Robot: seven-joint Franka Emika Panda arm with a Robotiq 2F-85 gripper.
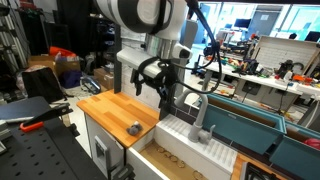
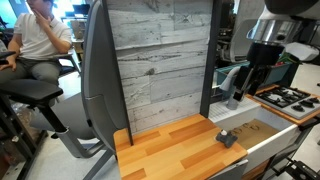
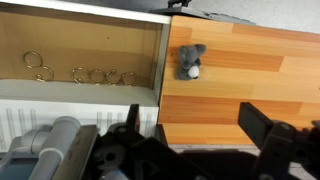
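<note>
A small grey plush toy (image 1: 134, 128) lies on the wooden counter (image 1: 110, 110), close to the edge beside the open drawer. From above, the wrist view shows the toy (image 3: 190, 61) with its pale snout; the drawer floor (image 3: 110, 42) with several thin rings (image 3: 96, 75) is left of it. My gripper is open with nothing between its fingers. It hangs above the counter and sink area, clear of the toy, as exterior view 2 also shows the toy (image 2: 226, 138) lying free below the arm.
A grey faucet (image 1: 201, 118) rises beside the drawer, near the arm. A tall white plank panel (image 2: 165, 70) stands behind the counter. Blue bins (image 1: 240, 125) line the back right. Much of the wooden counter (image 2: 175, 150) is bare.
</note>
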